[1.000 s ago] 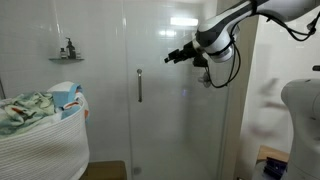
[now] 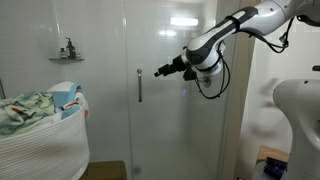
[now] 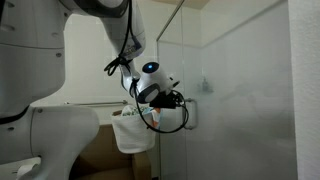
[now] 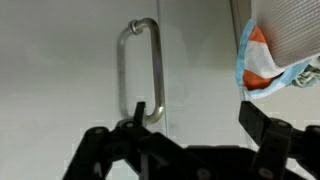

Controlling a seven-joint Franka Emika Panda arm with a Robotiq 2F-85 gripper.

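Note:
A metal bar handle (image 2: 140,86) runs vertically on the glass door (image 2: 165,125). To the right of that handle and near its upper end hangs my gripper (image 2: 160,72), its fingers pointing left. In the wrist view the gripper is open, its dark fingers wide apart with nothing between them. The curved handle (image 4: 157,70) appears there beyond the left finger, apart from it as far as that view shows. In exterior view 2 the handle (image 3: 193,113) is just past the gripper (image 3: 182,102).
A white woven basket (image 2: 45,150) heaped with towels (image 2: 28,112) stands at the left. Behind it, a small corner shelf (image 2: 68,59) carries bottles (image 2: 70,46). A brown wooden surface (image 2: 104,170) lies low by the door. Free space surrounds the handle.
Over the last second my gripper has come down and a little to the left, closer to the handle. The door, handle and basket look unmoved.

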